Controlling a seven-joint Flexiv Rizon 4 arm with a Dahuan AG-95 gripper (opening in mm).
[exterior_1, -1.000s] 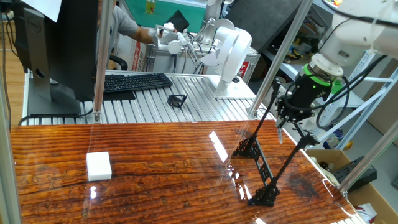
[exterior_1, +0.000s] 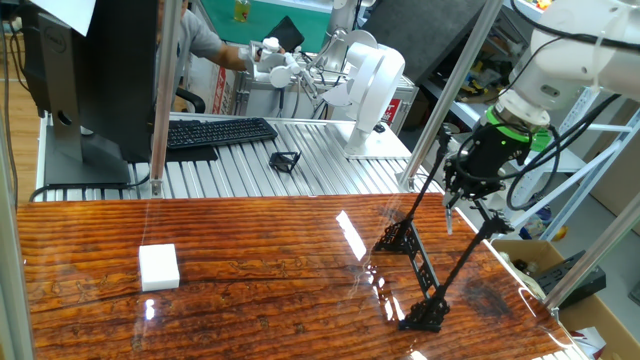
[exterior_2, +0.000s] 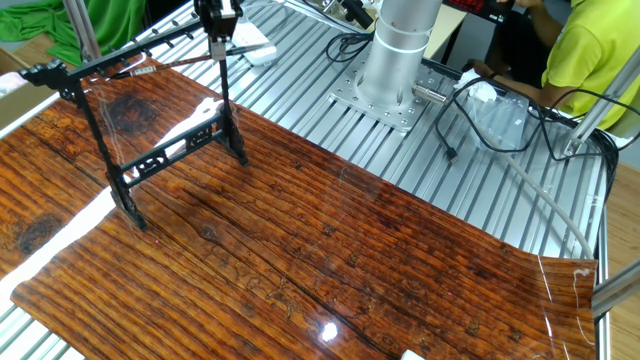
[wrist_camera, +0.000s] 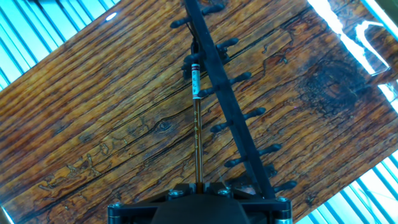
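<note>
A black rack (exterior_1: 425, 270) stands on the right of the glossy wooden table in exterior view 1, its pegged top bar (wrist_camera: 227, 96) crossing the wrist view at a slant. A slim brush (wrist_camera: 198, 134) with a brown handle and a pale label runs out from between the fingers of my gripper, which looks shut on its handle. Its dark far end lies close beside the bar in that view; contact with a peg cannot be made out. In exterior view 2 the gripper (exterior_2: 218, 48) is at the rack's top, by the right upright, partly cut off by the frame edge.
A white block (exterior_1: 158, 267) sits on the left of the table, well away from the rack. The wooden tabletop (exterior_1: 260, 240) between them is bare. Metal frame posts (exterior_1: 455, 85) rise around the table, and an open cardboard box (exterior_1: 550, 265) lies beyond its right side.
The arm has shifted only very slightly within the last second. Rack and white block stay where they were.
</note>
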